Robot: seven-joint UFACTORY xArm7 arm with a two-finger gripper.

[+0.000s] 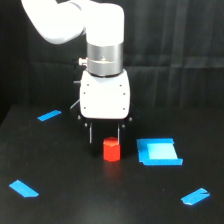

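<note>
A small red block [111, 149] stands on the black table in the camera view, left of a blue-taped square [158, 151] with a lighter middle. My white gripper [104, 138] points down around the height of the block's top in the picture. Its thin dark fingers are apart, wider than the block, with the right one near the block's right edge. Whether a finger touches the block cannot be told from this angle.
Strips of blue tape lie at the back left [49, 115], front left [23, 188] and front right [195, 197]. Dark curtains [170, 60] hang behind the table. The front middle is clear.
</note>
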